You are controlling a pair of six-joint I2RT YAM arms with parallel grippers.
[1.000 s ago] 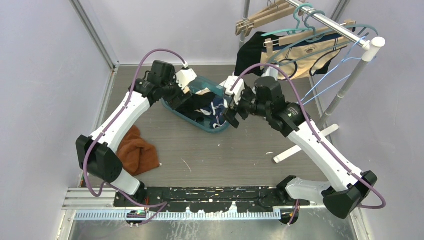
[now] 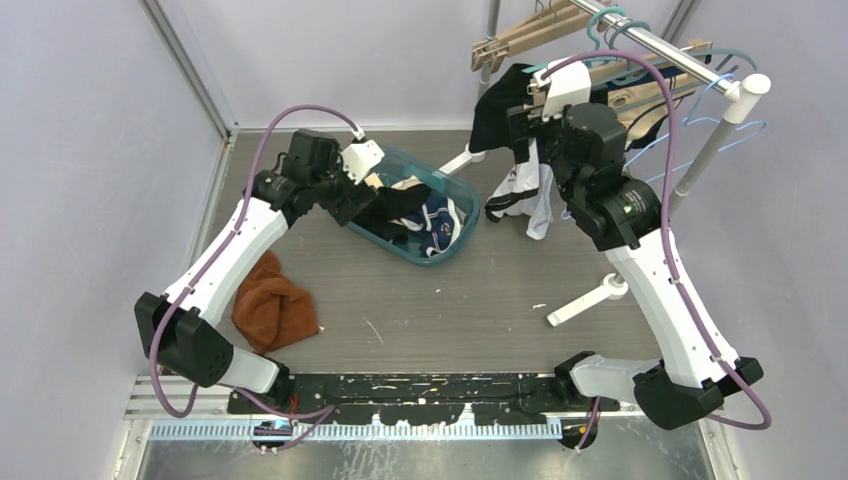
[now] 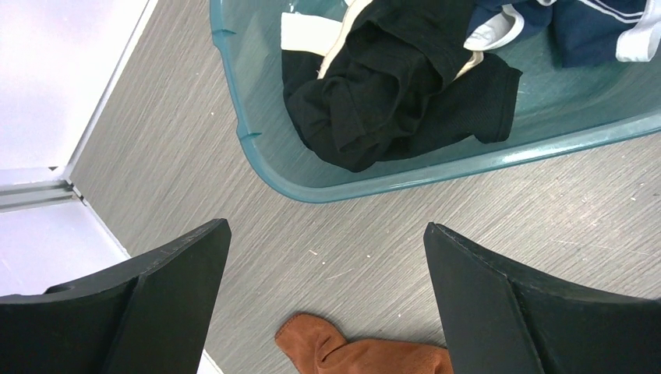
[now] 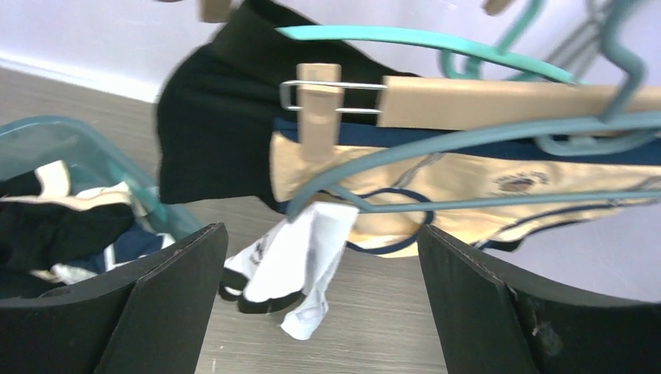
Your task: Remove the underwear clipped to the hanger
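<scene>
In the right wrist view, beige underwear with navy trim (image 4: 468, 183) hangs from a hanger's wooden bar (image 4: 499, 104). A wooden clip (image 4: 318, 113) grips its upper left corner. My right gripper is open facing that end, nothing held between its fingers. Behind the clip hangs black cloth (image 4: 226, 128); lower down is a white garment with black edging (image 4: 284, 261). Above the near side of the teal basket (image 2: 460, 245), my left gripper stands open and empty. In the top view the right arm hides part of the underwear.
Black clothes (image 3: 390, 86) and navy ones (image 3: 600, 31) lie in the basket. A brown cloth (image 2: 272, 305) rests on the floor at left. Teal and blue hangers crowd the rack rail (image 2: 660, 45); the rack's white foot (image 2: 585, 302) extends over the floor. Mid-floor is clear.
My right arm has moved up and to the right, from beside the basket to the hanging underwear. The left arm has shifted slightly left and toward the front. The blue hanger at right has swung a little.
</scene>
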